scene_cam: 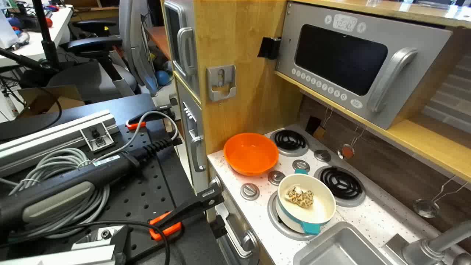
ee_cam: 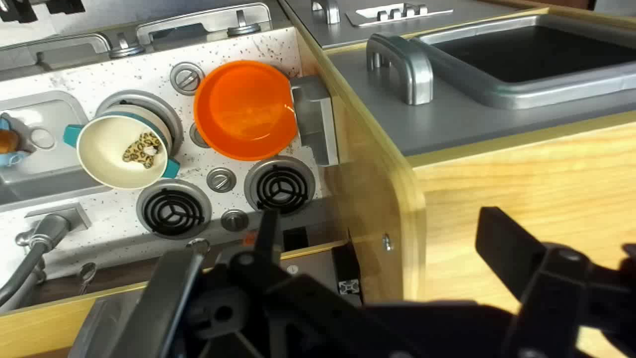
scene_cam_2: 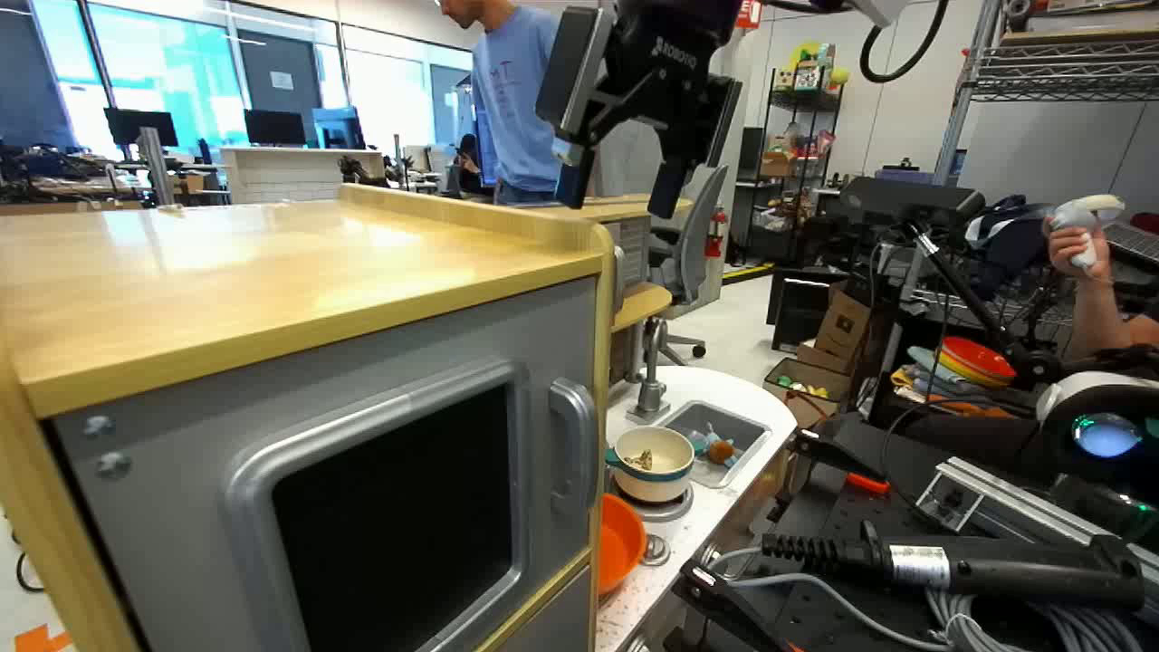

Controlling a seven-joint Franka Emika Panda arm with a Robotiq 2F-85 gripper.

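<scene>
High above the toy kitchen, my gripper [scene_cam_2: 617, 201] is open, its fingers [ee_cam: 266, 233] wide apart with nothing between them. It is out of sight in exterior view 1. Below it on the counter stands a cream pot with teal handles [scene_cam: 326, 211], resting on a front burner. Inside the pot lies a small leopard-spotted soft thing [scene_cam: 300, 197]. An orange bowl [scene_cam: 251, 154] sits at the counter's end against the wooden side panel; it looks empty. In the wrist view, a blue and brown toy [ee_cam: 8, 142] lies in the grey sink [ee_cam: 65, 122], partly cut off by the frame's edge.
A toy microwave [scene_cam: 353, 57] and its shelf overhang the back burners. A tall wooden panel [scene_cam: 243, 66] borders the bowl's side. The faucet [ee_cam: 50, 232] rises behind the sink. Cables and tools crowd the black table [scene_cam: 145, 190] in front.
</scene>
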